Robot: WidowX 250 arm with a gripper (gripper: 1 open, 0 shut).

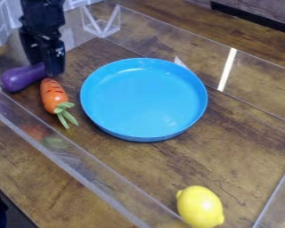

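Observation:
My black gripper (40, 62) hangs at the upper left, its open fingers low by the upper end of a purple eggplant (17, 78). An orange carrot with green top (54, 96) lies just right of the eggplant. A round blue plate (142, 100) sits in the middle of the view. A yellow lemon (199, 206) lies at the lower right.
Clear plastic walls border the wooden table (109, 178), along the left, back and right. Bare table surrounds the lemon and lies to the right of the plate.

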